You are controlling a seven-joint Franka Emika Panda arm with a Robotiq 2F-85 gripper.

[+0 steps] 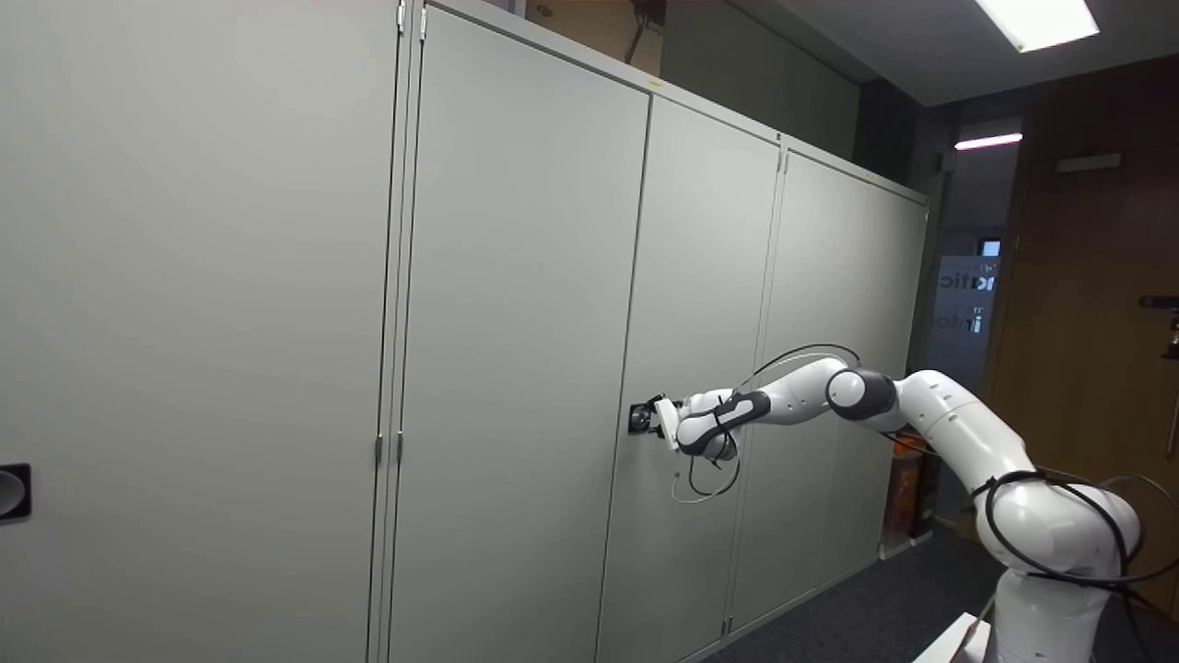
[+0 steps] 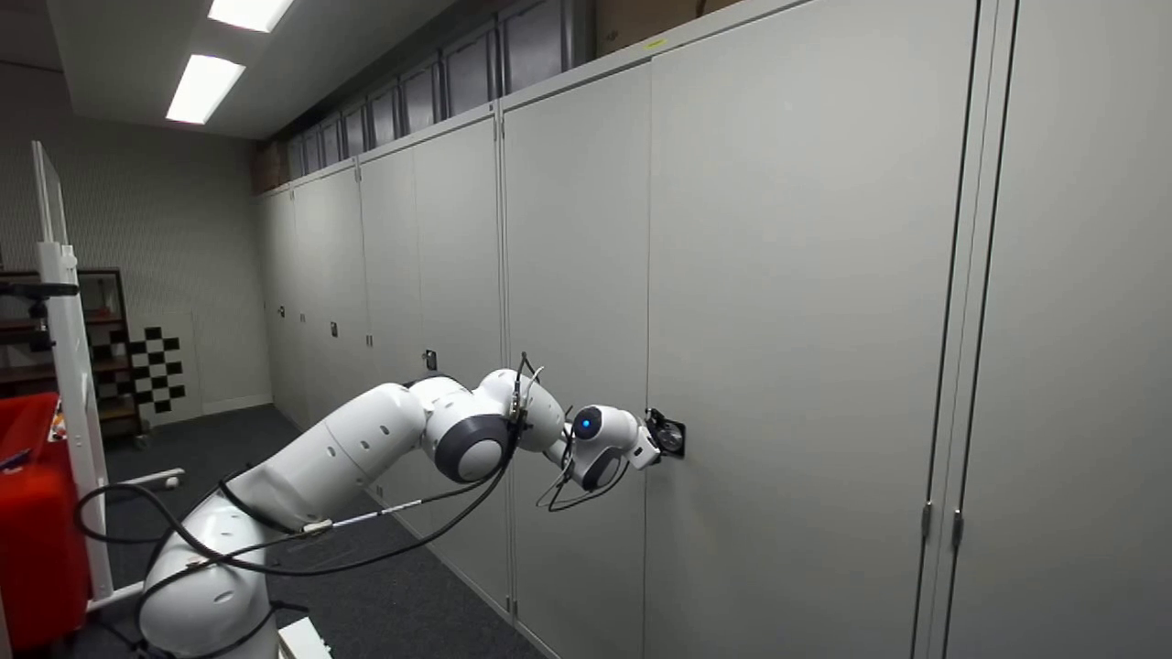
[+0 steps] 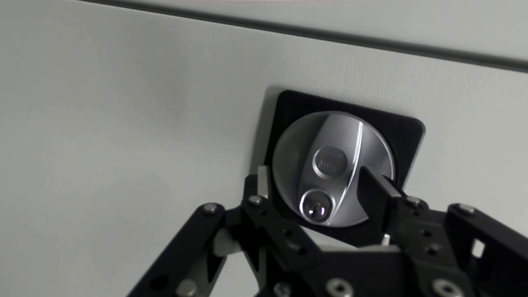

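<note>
A round silver cabinet handle (image 3: pixel 330 161) with a keyhole sits in a square black plate (image 3: pixel 401 123) on a grey door. My gripper is at the handle, fingers apart. In the wrist view one finger (image 3: pixel 251 190) lies by the plate's left edge, and the other finger (image 3: pixel 374 194) overlaps the handle's lower right. The raised grip bar of the handle shows in the gap; I cannot tell whether either finger touches it. From outside, the gripper (image 1: pixel 657 416) reaches the door's black plate (image 1: pixel 637 419) nearly straight on, and the cabinet door (image 1: pixel 707 265) is closed.
The door seam (image 3: pixel 297 32) runs close by the handle plate. Flat cabinet doors (image 2: pixel 802 275) extend on both sides with nothing projecting near the hand. Loose cables (image 1: pixel 707 494) hang below the wrist. A red object (image 2: pixel 33 527) stands behind the arm at far left.
</note>
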